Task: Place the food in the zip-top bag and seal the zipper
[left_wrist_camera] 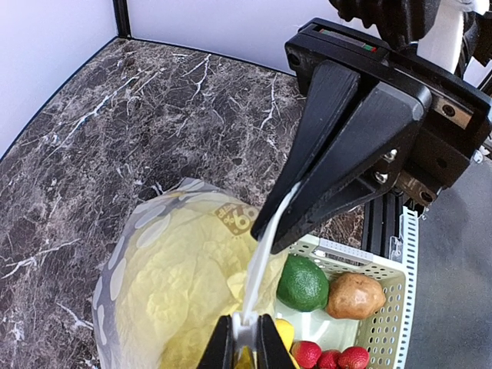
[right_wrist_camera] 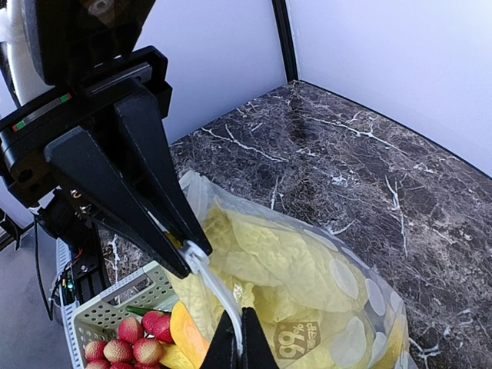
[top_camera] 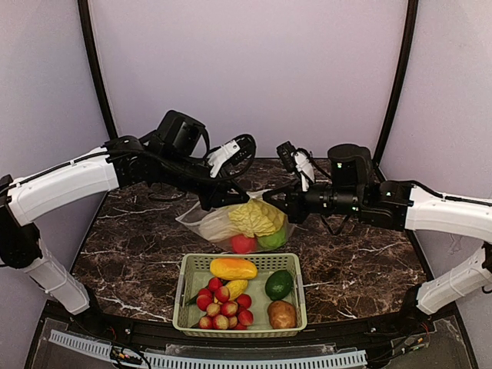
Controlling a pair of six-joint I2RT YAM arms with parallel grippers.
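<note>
The clear zip top bag (top_camera: pixel 213 224) hangs between my grippers, holding yellow leafy food (top_camera: pixel 259 218), a red item (top_camera: pixel 243 244) and a green item (top_camera: pixel 271 240). In the left wrist view, my left gripper is shut on a small white piece at the bag's zipper strip (left_wrist_camera: pixel 260 265). The strip runs taut from there to my right gripper, whose closed fingers pinch its other part. From the right wrist view, the strip (right_wrist_camera: pixel 223 296) reaches the right fingertips, and the white piece (right_wrist_camera: pixel 196 252) shows at the left gripper's tips.
A pale green basket (top_camera: pixel 183 296) stands in front, below the bag. Inside are an orange papaya-like fruit (top_camera: pixel 233 268), an avocado (top_camera: pixel 279 285), a potato (top_camera: pixel 282 314) and several red fruits (top_camera: pixel 224 308). Marble tabletop (top_camera: pixel 131 254) lies clear on both sides.
</note>
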